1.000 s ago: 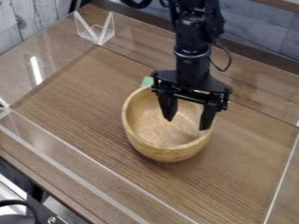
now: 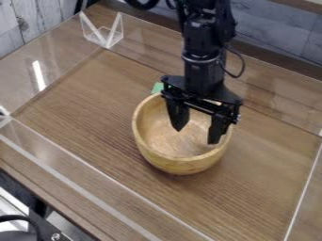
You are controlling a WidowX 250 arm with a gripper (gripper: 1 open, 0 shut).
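My black gripper (image 2: 199, 118) hangs over a tan wooden bowl (image 2: 179, 158) near the middle of the table, open, with its two fingertips spread left and right low over the bowl's interior. The inside of the bowl that shows looks empty. A small green object (image 2: 161, 87) sits just behind the bowl, partly hidden by the bowl and the arm.
The wooden table (image 2: 70, 127) is clear to the left, right and front of the bowl. A clear plastic stand (image 2: 104, 33) stands at the back left. A dark item (image 2: 19, 229) lies at the lower left edge.
The gripper has shifted and turned slightly over the bowl. The bowl and green object have not visibly moved.
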